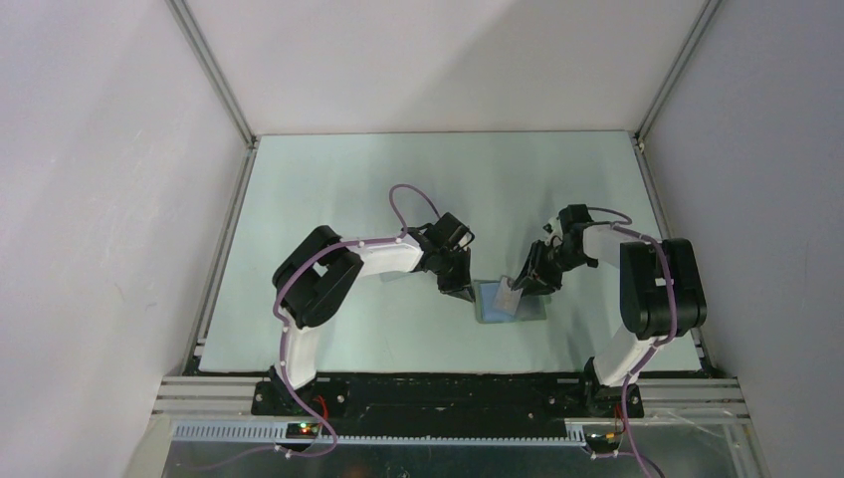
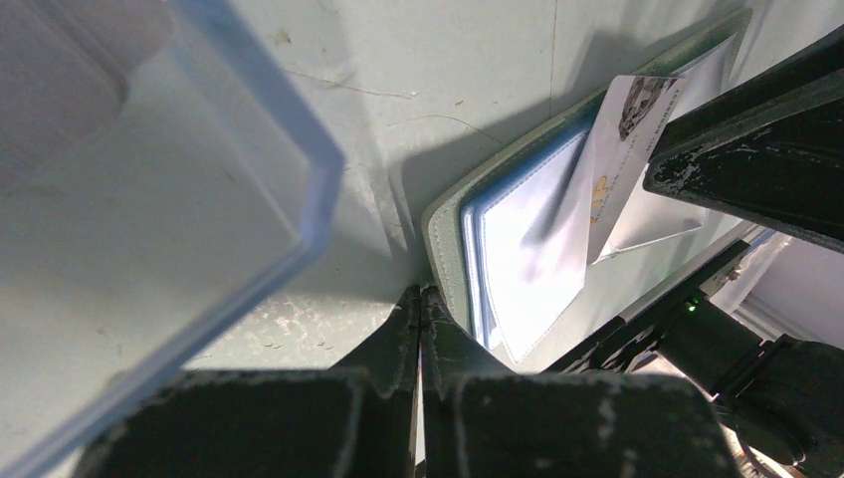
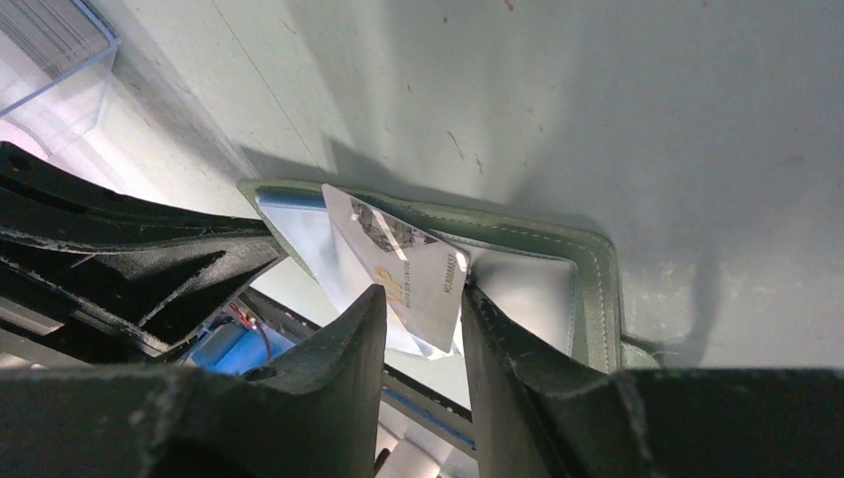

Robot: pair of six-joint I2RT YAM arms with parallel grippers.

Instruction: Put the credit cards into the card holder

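Observation:
The card holder lies spread on the table, with a grey-green border and clear and blue pockets. A pale card with a small picture leans across its middle, tilted up; its lower edge is hard to make out. My right gripper is low over the holder's right half. In the right wrist view its fingers stand apart, around the card's right edge without visibly clamping it. My left gripper is shut beside the holder's left end, and nothing shows between its fingertips.
A clear box stands to the left of the holder, near my left arm; a stack sits in it. Behind the holder the table is bare.

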